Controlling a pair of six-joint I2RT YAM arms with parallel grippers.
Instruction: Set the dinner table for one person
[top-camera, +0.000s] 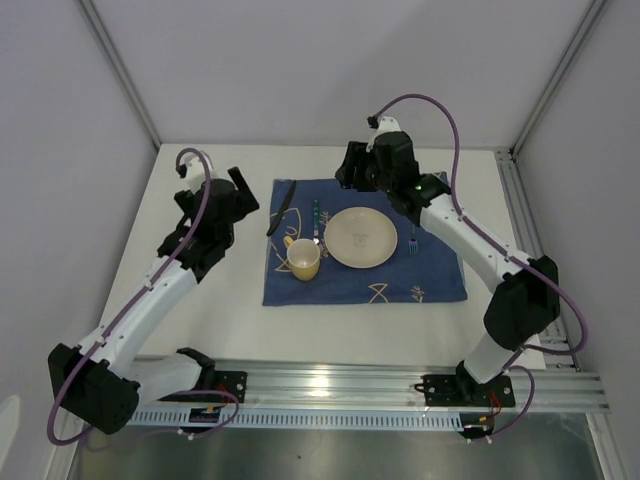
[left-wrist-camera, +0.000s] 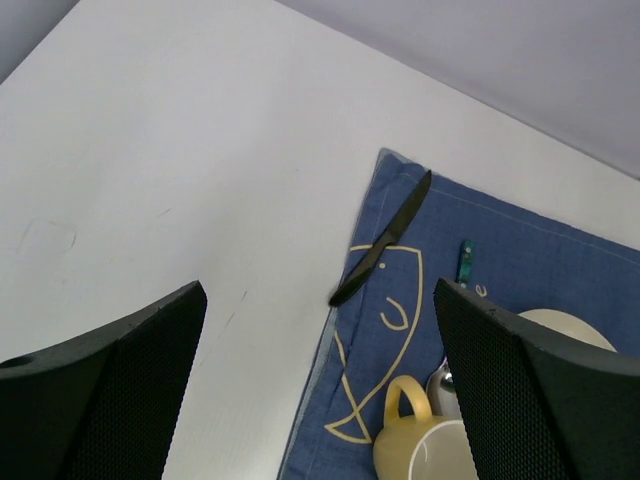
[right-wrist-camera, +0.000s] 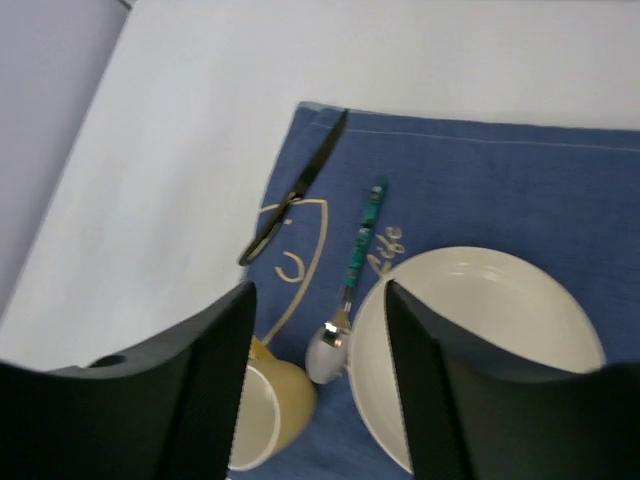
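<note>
A blue placemat (top-camera: 364, 293) holds a cream plate (top-camera: 361, 237), a yellow mug (top-camera: 304, 259), a black knife (top-camera: 281, 208), a green-handled spoon (top-camera: 316, 219) left of the plate and a fork (top-camera: 413, 243) at its right. My left gripper (top-camera: 214, 186) hangs over the bare table left of the mat, open and empty, with knife and mug below in its wrist view. My right gripper (top-camera: 355, 166) is over the mat's back part, above and behind the plate, its fingers apart with nothing between them; the spoon and plate show below it in the right wrist view.
The white table (top-camera: 180, 310) is clear left of the mat and along the front. Walls and metal rails (top-camera: 563, 90) border the sides and back.
</note>
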